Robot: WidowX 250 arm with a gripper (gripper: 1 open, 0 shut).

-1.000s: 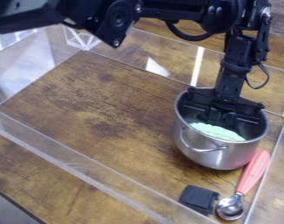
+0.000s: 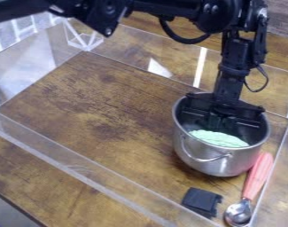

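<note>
A steel pot [image 2: 217, 155] with a wire handle stands at the right of the wooden surface. A pale green item [image 2: 217, 139] lies inside it. My gripper [image 2: 224, 120] reaches down from above into the back of the pot; its fingertips are dark against the dark interior, so I cannot make out their state or anything between them.
An ice cream scoop with a pink handle [image 2: 259, 176] lies right of the pot. A small black block [image 2: 202, 201] is in front. Clear plastic walls surround the wooden surface [image 2: 93, 115], whose left part is free.
</note>
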